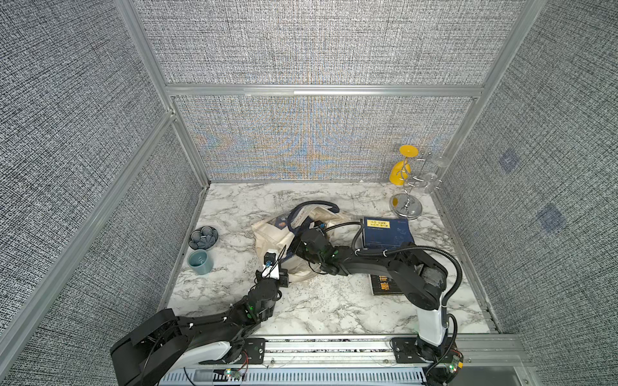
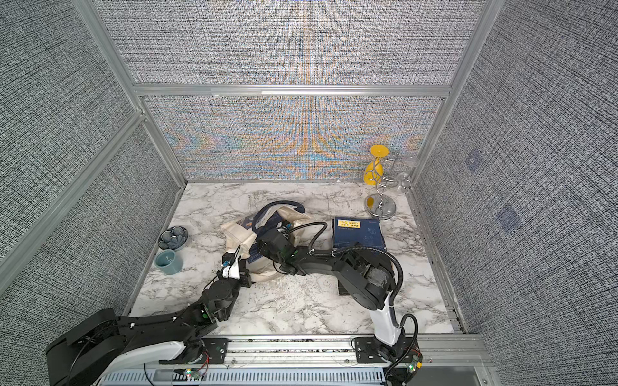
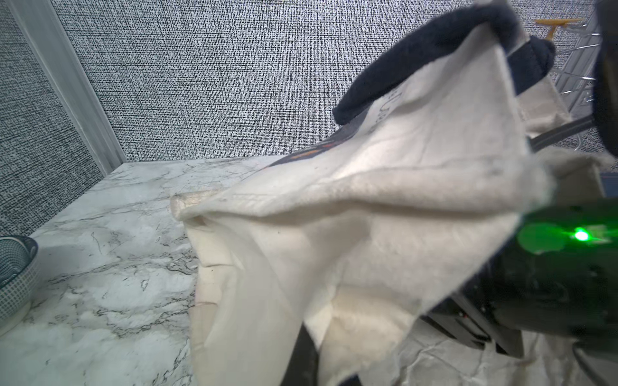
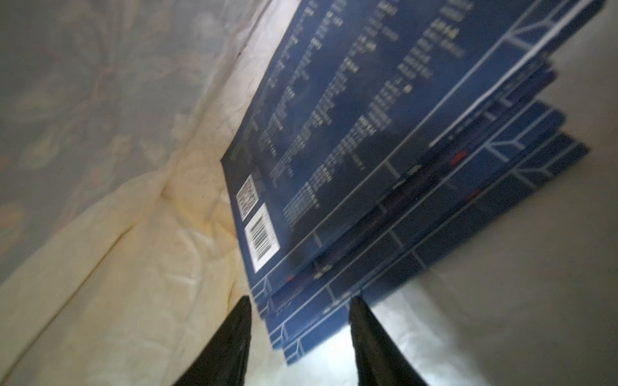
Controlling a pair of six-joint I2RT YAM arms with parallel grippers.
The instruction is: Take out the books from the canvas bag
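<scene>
The cream canvas bag with dark blue handles lies on its side, its mouth toward the front. My left gripper is shut on the bag's rim cloth and lifts that edge; the fingers are mostly hidden by the fabric. Inside the bag, a stack of dark blue books shows in the right wrist view, slightly fanned, a barcode on the top one. My right gripper reaches into the mouth, fingers apart, with the books' near corner ahead of and between the fingertips. Whether it touches them I cannot tell.
A stack of blue books lies right of the bag, with a black book in front, partly under my right arm. A teal cup and a bowl stand left; a glass rack stands back right.
</scene>
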